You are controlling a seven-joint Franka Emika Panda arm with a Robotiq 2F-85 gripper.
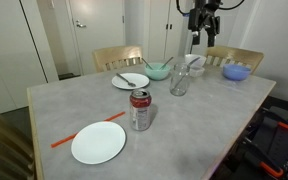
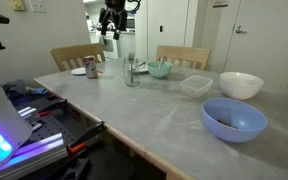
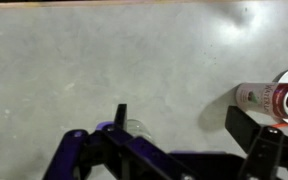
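Note:
High above the table, my gripper (image 1: 203, 42) hangs open, its two fingers apart and nothing between them. A clear drinking glass (image 1: 180, 82) stands upright on the table below and slightly left of it in exterior view 1. In the wrist view the glass (image 3: 137, 129) shows partly behind the left finger. A red and silver can (image 1: 140, 112) stands nearer the front; the wrist view has the can (image 3: 267, 99) at the right edge, beyond the right finger. In exterior view 2 the gripper (image 2: 111, 35) is well above the tabletop.
A white plate (image 1: 98, 142) and a red stick (image 1: 76, 135) lie at the front left. Another plate (image 1: 131, 80), a green bowl (image 1: 158, 72), a blue bowl (image 2: 234, 119), a white bowl (image 2: 241, 85) and a clear container (image 2: 197, 86) also stand about.

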